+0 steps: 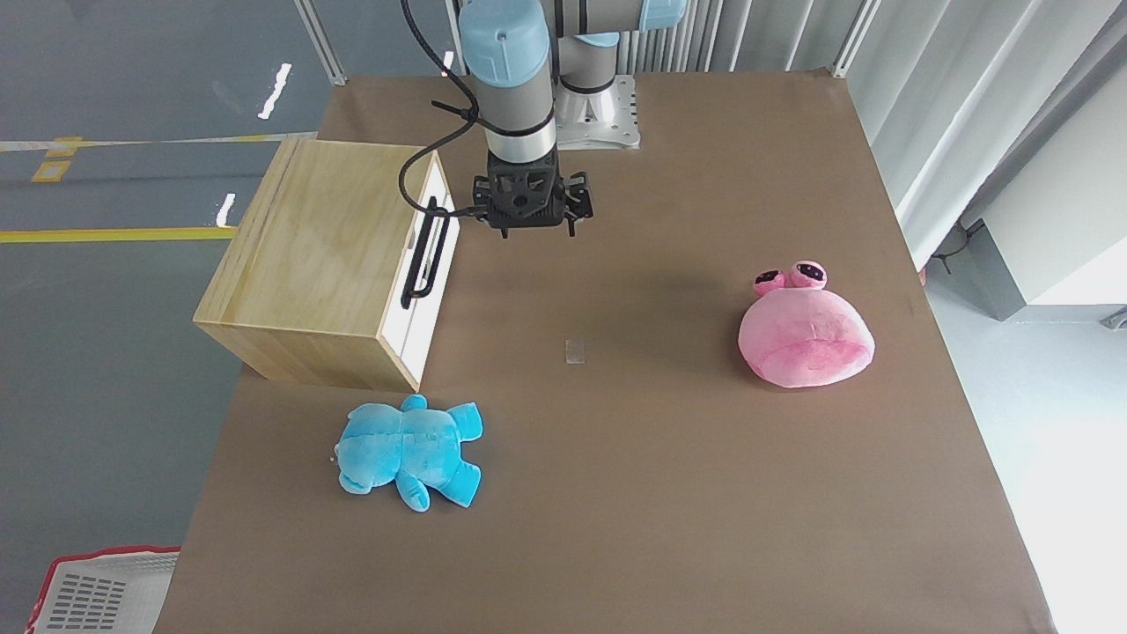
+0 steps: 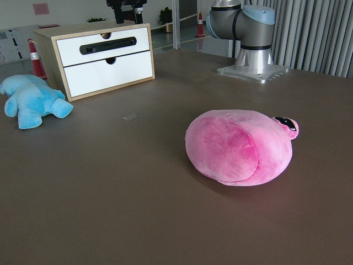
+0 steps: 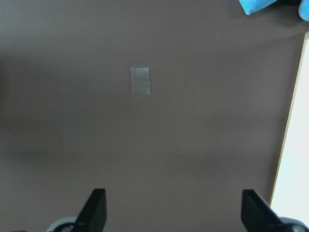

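Note:
My gripper is open, its black fingers wide apart over bare table. In the front view the gripper [image 1: 539,217] hangs beside the top of a wooden two-drawer cabinet [image 1: 296,243], near the handle [image 2: 107,45] of its upper drawer. Both white drawer fronts are shut in the left view. A blue plush toy [image 1: 407,454] lies beside the cabinet's near end. A pink plush toy [image 1: 805,343] with bulging eyes sits on the right side of the table.
The brown table [image 1: 634,507] is clear in its middle and front, apart from a small transparent patch [image 3: 140,80]. A basket [image 1: 106,592] with a red rim stands beyond the table's left edge. The arm's base [image 2: 252,69] is at the back.

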